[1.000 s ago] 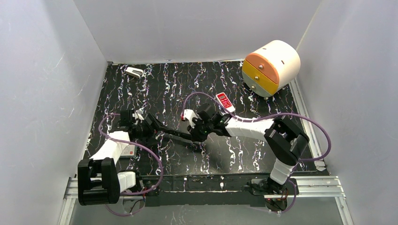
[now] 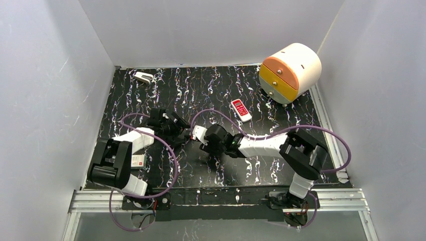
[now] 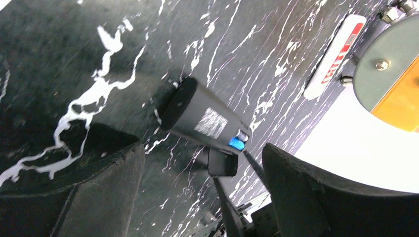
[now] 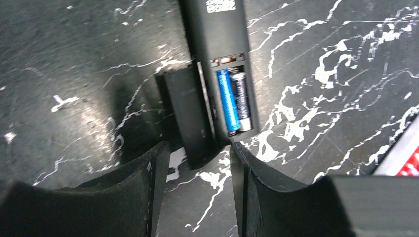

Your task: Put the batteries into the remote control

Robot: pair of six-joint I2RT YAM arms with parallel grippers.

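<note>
The black remote (image 4: 212, 29) lies on the marble table between my grippers, its battery bay exposed with a blue battery (image 4: 228, 98) and a silver-black battery (image 4: 241, 98) inside. A dark cover (image 4: 188, 113) lies along the bay's side. My left gripper hovers open by the remote, nothing between its fingers; in the top view its fingers are dark and partly hide the remote. My right gripper is open at the bay end, nothing clearly between its fingertips.
A red-and-white remote (image 2: 241, 109) lies behind the right arm, a drawer box (image 2: 290, 74) at back right, a white object (image 2: 143, 77) at back left, and a pale box (image 2: 138, 161) beside the left arm. The back middle is clear.
My left gripper has moved right and slightly back, toward the right one. My right gripper has shifted slightly left from where it was a second ago.
</note>
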